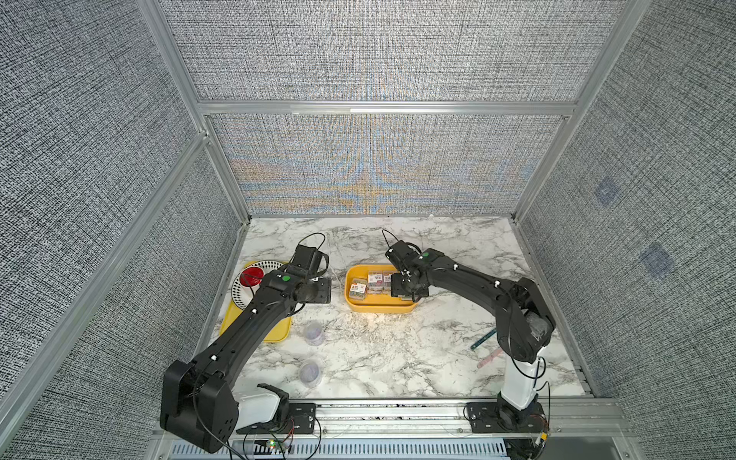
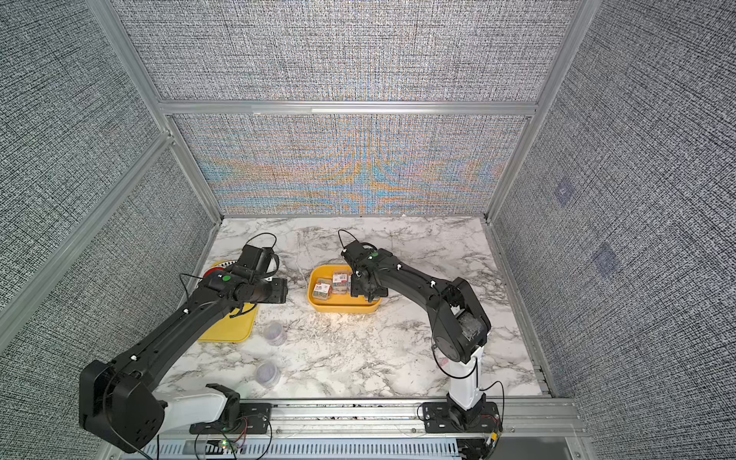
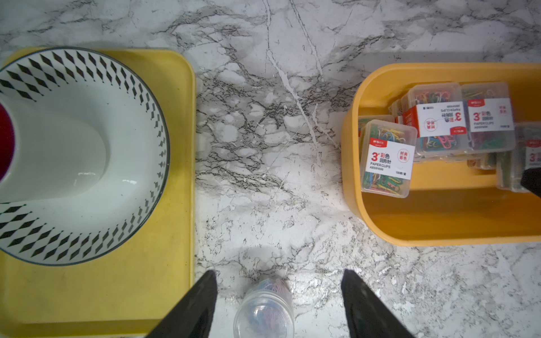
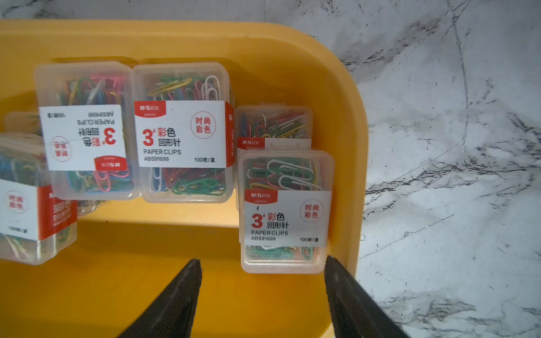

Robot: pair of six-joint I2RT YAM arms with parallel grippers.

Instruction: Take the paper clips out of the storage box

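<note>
A yellow storage box (image 1: 380, 306) in the middle of the table holds several clear paper clip boxes (image 4: 179, 133) with red and white labels, some lying on others. My right gripper is over the box's right end, open, just below one paper clip box (image 4: 286, 211) in the wrist view, nothing between its fingers. My left gripper hangs open left of the storage box, above the table near a small clear cup (image 3: 264, 318), also holding nothing.
A yellow tray (image 3: 112, 293) on the left bears a patterned plate (image 3: 129, 214) with a white and red object on it. Another clear cup (image 1: 309, 374) stands at the front. Two long, thin things, one dark teal and one pink (image 1: 483, 338), lie at the right. The back of the table is clear.
</note>
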